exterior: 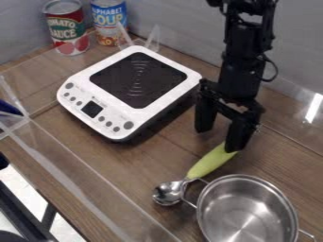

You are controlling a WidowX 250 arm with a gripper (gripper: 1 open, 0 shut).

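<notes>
My black gripper (220, 127) hangs low over the wooden counter, just right of a white induction cooker (127, 91). Its two dark fingers point down and appear spread apart, with nothing visible between them. Below it lies a metal spoon (169, 192) with a yellow-green handle, beside a steel pot (246, 210) at the bottom right.
A tomato sauce can (66, 26) and an alphabet soup can (109, 21) stand at the back left. A blue object (9, 108) is at the left edge. Bare counter (94, 165) fills the lower left, and a wall runs behind.
</notes>
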